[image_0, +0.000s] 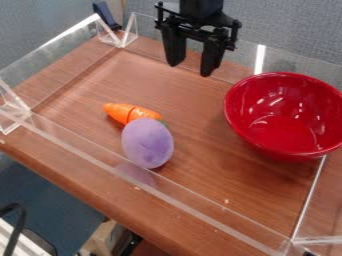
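My black gripper (191, 60) hangs at the top centre of the camera view, above the back of the wooden tray, its two fingers apart with nothing between them. An orange carrot (126, 113) lies left of centre on the wood, just behind a purple eggplant-like oval (147, 143). A large red bowl (281, 118) stands at the right, empty inside.
Clear plastic walls edge the wooden surface (94, 80) on the sides. The back left and the middle of the surface are free. Below the front left edge is a dark blue floor with some cables.
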